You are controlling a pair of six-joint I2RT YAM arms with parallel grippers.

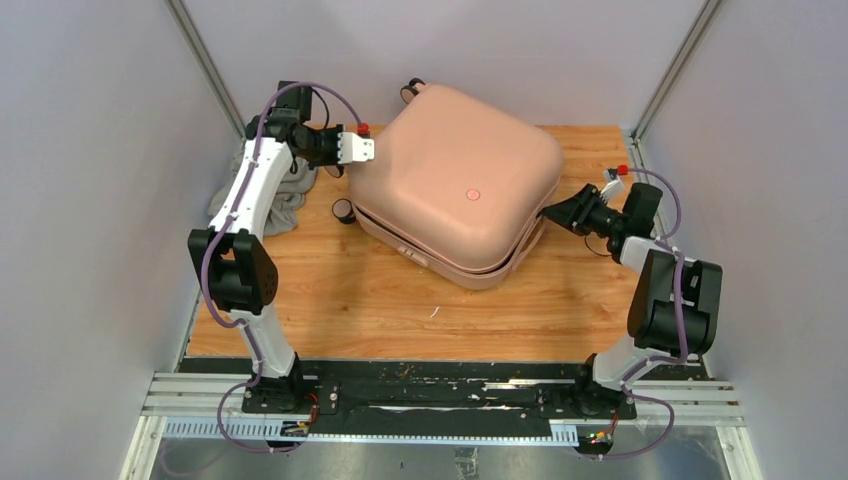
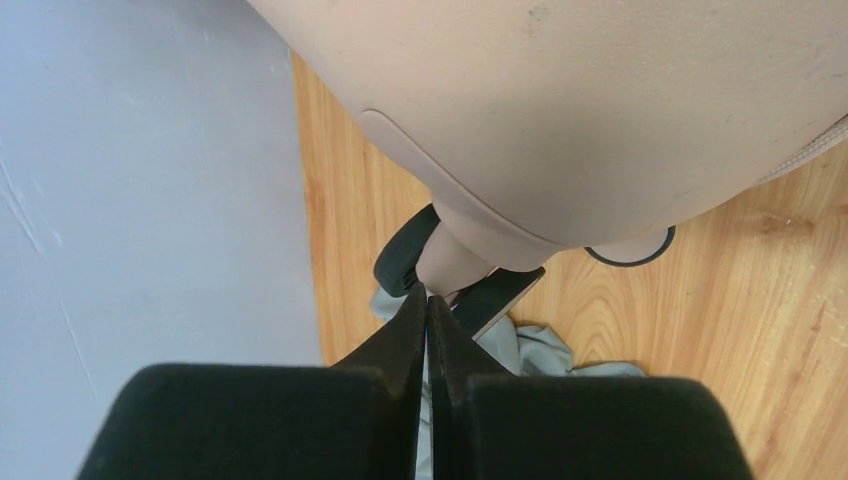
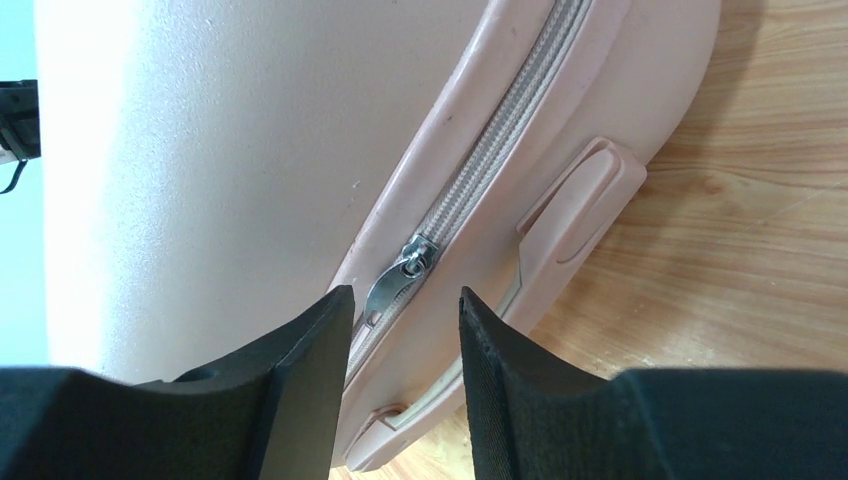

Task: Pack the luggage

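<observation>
The pink suitcase (image 1: 450,180) lies closed-lidded and angled across the wooden table, its zipper track along the side. My left gripper is shut with nothing visible between its fingers, beside the suitcase's far-left corner, near a wheel (image 2: 405,245). At the right side, my right gripper stands part open beside the zipper, with the metal zipper pull (image 3: 390,285) just beyond and between its fingertips as seen in the right wrist view; I cannot tell whether they touch it. A side handle (image 3: 570,215) runs alongside below the zipper.
Grey cloth (image 1: 285,205) lies bunched at the back left, partly under the left arm. The front of the table (image 1: 420,325) is clear apart from a small white strip. Walls stand close on both sides and behind.
</observation>
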